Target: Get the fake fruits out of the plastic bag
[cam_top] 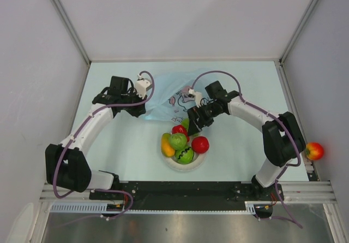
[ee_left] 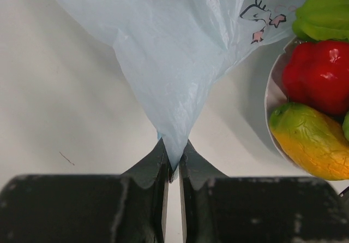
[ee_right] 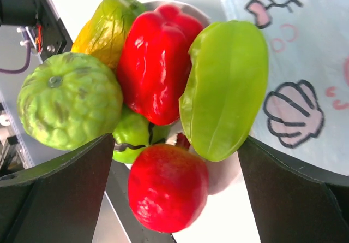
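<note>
The pale blue plastic bag [cam_top: 172, 90] spreads over the back of the table; its gathered corner [ee_left: 163, 106] is pinched in my shut left gripper. A bowl [cam_top: 182, 166] holds the fake fruits: red pepper [ee_right: 155, 68], red round fruit [ee_right: 166, 185], yellow-green fruit [ee_left: 302, 142], green round fruit [ee_right: 68, 98] and striped melon [ee_right: 128, 150]. My right gripper [cam_top: 197, 122] stands open over the bowl's back edge, at a green star fruit lying there beside the bag's printed front.
A red-yellow apple [cam_top: 314, 150] lies off at the far right edge of the table [cam_top: 256, 150]. The table is clear left of the bowl.
</note>
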